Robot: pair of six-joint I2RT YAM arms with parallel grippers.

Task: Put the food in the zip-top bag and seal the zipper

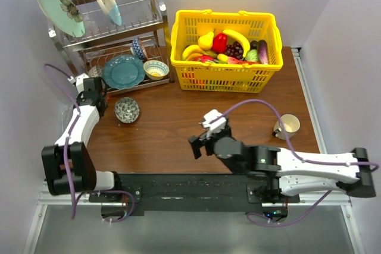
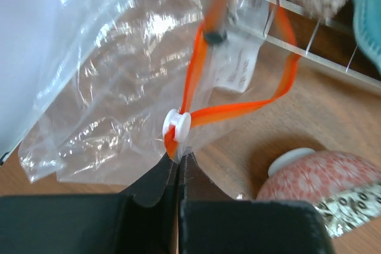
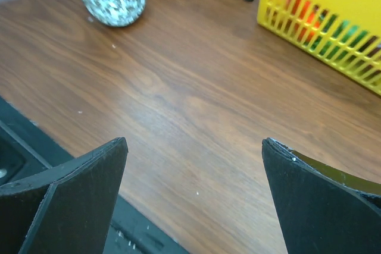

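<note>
A clear zip top bag [image 2: 107,105] with an orange zipper and white slider [image 2: 177,124] fills much of the left wrist view, at the table's left beside the dish rack. My left gripper [image 1: 83,84] is shut at the bag's zipper end, just below the slider, seemingly pinching the plastic there. My right gripper [image 1: 199,141] hangs open over the table, nothing between its fingers. Food sits in a yellow basket [image 1: 226,78] at the back: bananas [image 1: 237,37], a pear [image 1: 206,40], a red pepper [image 1: 219,43], grapes and more.
The dish rack [image 1: 152,28] holds plates and bowls at back left. A patterned bowl [image 1: 127,110] sits in front of it. A mug [image 1: 289,125] stands at the right. The middle of the table is bare.
</note>
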